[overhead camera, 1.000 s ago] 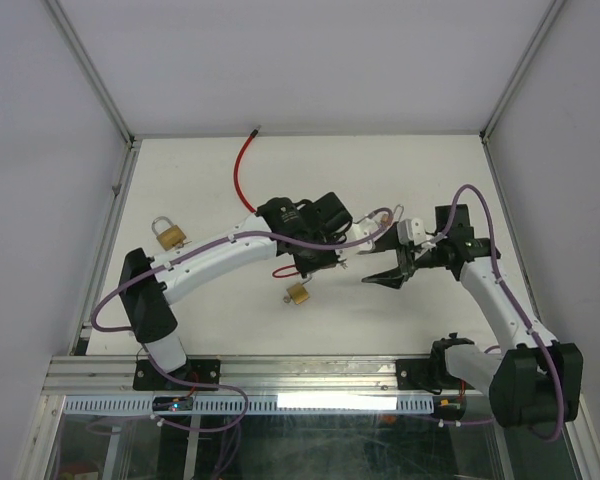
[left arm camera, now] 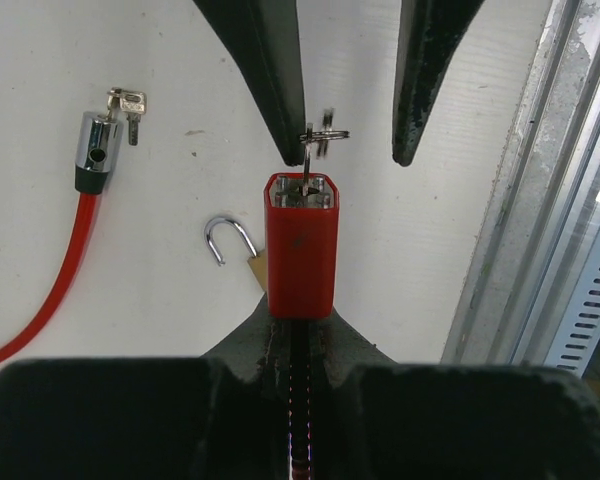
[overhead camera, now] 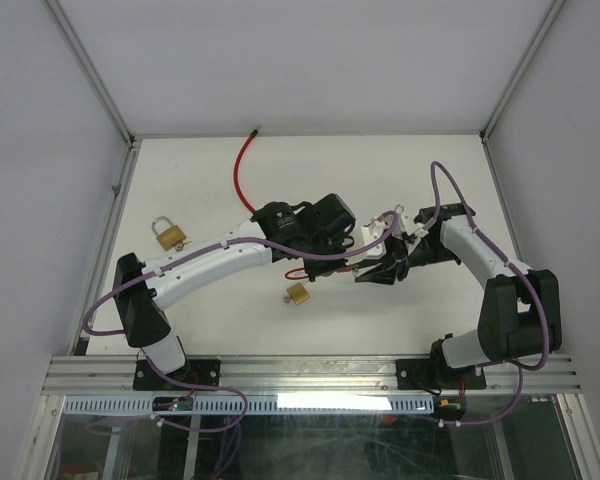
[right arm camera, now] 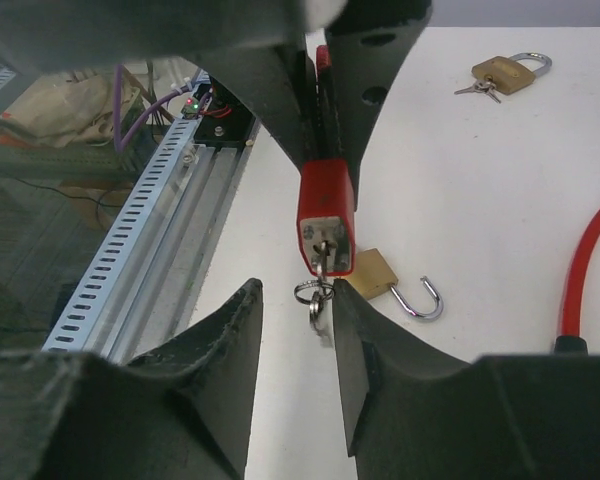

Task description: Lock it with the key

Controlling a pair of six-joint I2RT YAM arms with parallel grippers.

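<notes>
A red padlock (left arm camera: 300, 255) (right arm camera: 323, 200) is clamped in my left gripper, with a key (left arm camera: 307, 172) (right arm camera: 322, 259) standing in its end and a ring and second key hanging from it. My right gripper is beside that end, its fingertips apart on either side of the keys; I see no contact with them. In the top view both grippers meet at centre right, partly hiding the red lock.
A brass padlock with open shackle (right arm camera: 372, 273) lies below the grippers. Another padlock with keys (overhead camera: 170, 235) lies at left. A red cable lock (left arm camera: 65, 265) runs across the table. The metal front rail (overhead camera: 240, 375) borders the table.
My right arm has moved left in the top view, bringing its gripper up to the lock in my left gripper. The left arm has shifted slightly.
</notes>
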